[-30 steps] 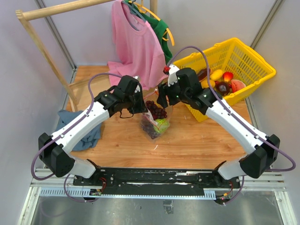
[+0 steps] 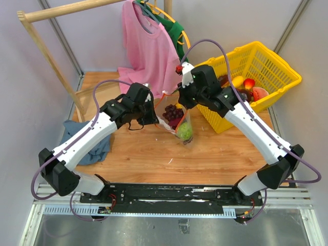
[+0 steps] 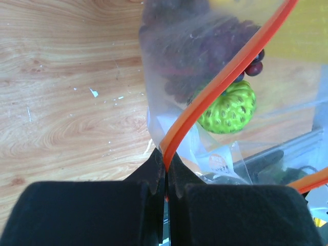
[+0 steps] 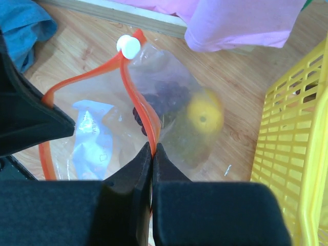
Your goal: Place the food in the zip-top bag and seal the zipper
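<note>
The clear zip bag (image 2: 184,138) with orange zipper stands mid-table holding grapes (image 2: 171,114), a green lumpy fruit (image 2: 184,130) and something yellow, seen through the plastic in the right wrist view. My left gripper is shut on the orange zipper edge (image 3: 200,102) at one side of the opening. My right gripper is shut on the other zipper strip (image 4: 138,100), near the bag's top. The white slider (image 4: 128,47) sits on the zipper in the right wrist view.
A yellow basket (image 2: 284,77) of fruit stands at right rear. Pink (image 2: 143,51) and green shirts hang on a wooden rack at the back. A blue cloth (image 2: 92,151) lies at left. The front of the table is fairly clear.
My right gripper has moved up and toward the back, shutting on the bag's edge. The bag has lifted and shifted right with it. The left arm has barely moved.
</note>
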